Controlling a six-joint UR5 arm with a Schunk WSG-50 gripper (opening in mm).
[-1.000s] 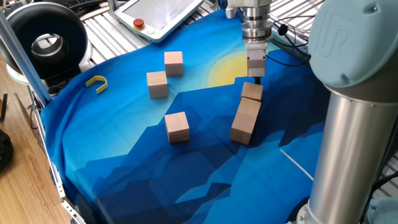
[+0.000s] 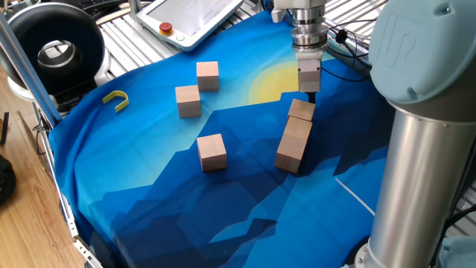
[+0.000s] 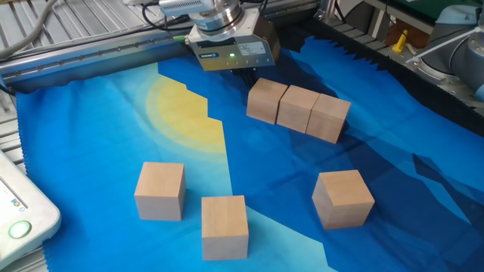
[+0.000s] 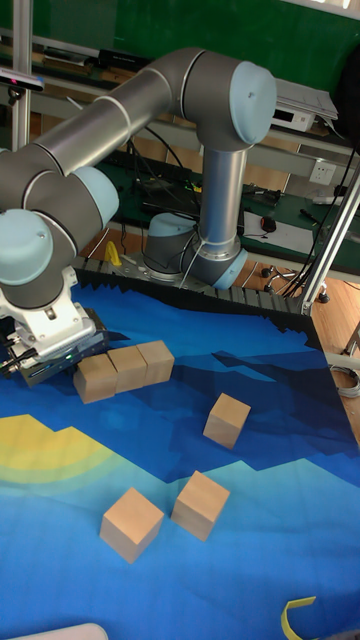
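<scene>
Three wooden cubes stand in a row on the blue cloth. In exterior view 2 these are an end cube by the gripper, a middle cube and a far-end cube. My gripper is low at the row's end, its dark fingertips beside the end cube; whether they touch it I cannot tell. The fingers look close together in exterior view 2, partly behind that cube, so their opening is unclear. Three other cubes stand apart: one alone, and two near each other, a nearer cube and a farther cube.
A yellow hook-shaped piece lies by the cloth's left edge. The teach pendant with its red button rests at the back. Bare cloth separates the row from the loose cubes. My arm's column rises at the right.
In exterior view 1 my gripper has shifted very slightly to the right beside the row's end. The cubes show no clear movement.
</scene>
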